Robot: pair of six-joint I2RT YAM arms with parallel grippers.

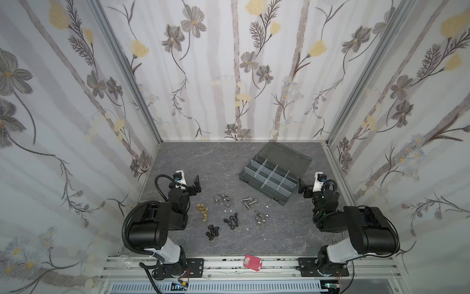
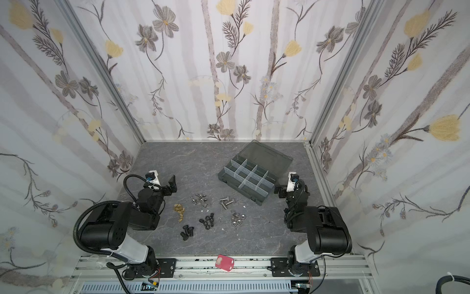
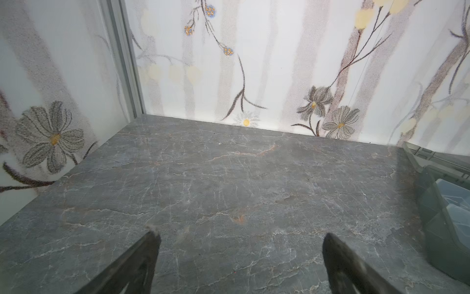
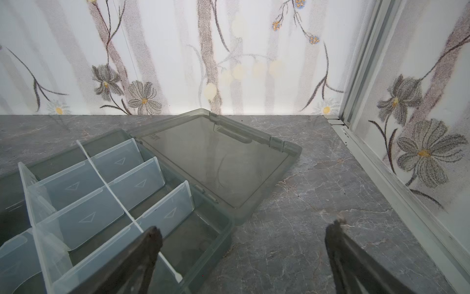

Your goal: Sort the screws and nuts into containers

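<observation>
Small hardware lies in separate heaps on the grey table: brass pieces (image 1: 202, 211), small silver pieces (image 1: 221, 200), silver screws (image 1: 249, 202), silver nuts (image 1: 259, 218), dark nuts (image 1: 231, 222) and black screws (image 1: 212, 232). Behind them the divided box (image 1: 268, 178) stands at an angle with its lid (image 1: 288, 155) laid open; its compartments look empty in the right wrist view. My left gripper is open left of the heaps, only bare table between its fingers. Open too, my right gripper is at the box's right corner, with nothing held.
A pink object (image 1: 252, 262) lies on the front rail between the arm bases. Patterned walls (image 1: 235, 73) close off the back and sides. Bare table shows at the back left and along the right side.
</observation>
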